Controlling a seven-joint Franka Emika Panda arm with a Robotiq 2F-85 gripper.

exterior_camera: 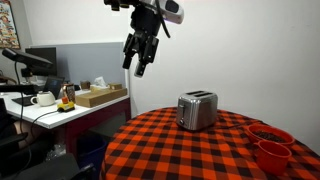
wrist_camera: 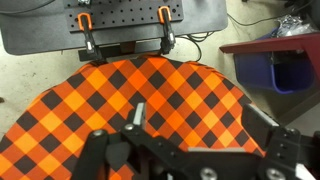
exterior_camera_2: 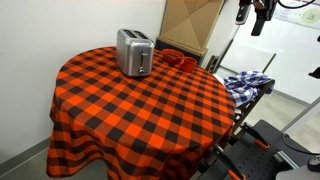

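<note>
High above the left side of the round table, my gripper (exterior_camera: 133, 65) points down, its fingers apart and empty. From the wrist view, the open gripper has only checked cloth below it. A silver toaster (exterior_camera: 197, 111) stands upright on the red-and-black checked tablecloth (exterior_camera: 160, 150), well apart from the gripper. To the right are a red bowl (exterior_camera: 286, 138) with dark contents and a red cup (exterior_camera: 272, 157) in front of it. The second exterior view shows the toaster (exterior_camera_2: 135, 53) nearer, with the red items (exterior_camera_2: 180, 62) behind it.
A white side desk (exterior_camera: 75, 113) on the left holds a cardboard box (exterior_camera: 100, 96), a white mug (exterior_camera: 43, 99) and other small items. Below it is a blue bin (wrist_camera: 290, 72). Much of the tablecloth in front of the toaster is bare.
</note>
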